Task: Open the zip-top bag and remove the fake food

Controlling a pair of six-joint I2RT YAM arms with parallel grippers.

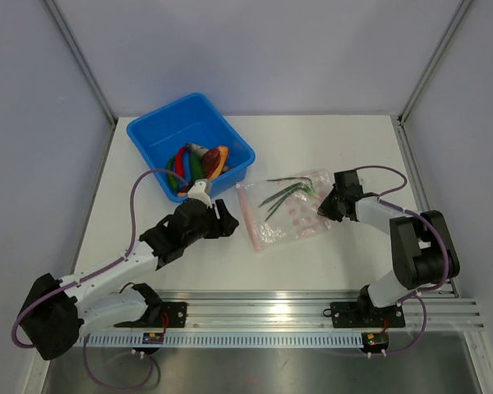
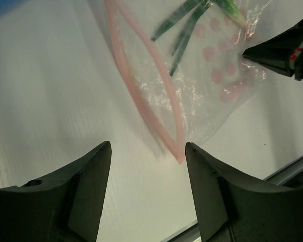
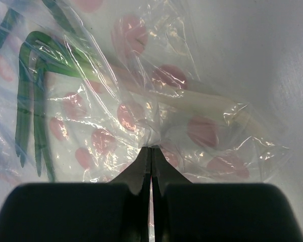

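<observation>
The clear zip top bag (image 1: 275,230) lies flat mid-table, its pink zip edge (image 2: 141,101) toward the left, with green onion-like fake food (image 1: 283,193) inside and pink dots showing. My right gripper is shut on the bag's right part, its tips pressed into the creased plastic. My left gripper (image 1: 226,220) hangs just left of the bag; in the left wrist view its fingers stand apart with bare table between them, below the zip edge's corner.
A blue bin (image 1: 160,123) holding several fake foods, red, green and orange, sits at the back left. The table is clear behind and in front of the bag.
</observation>
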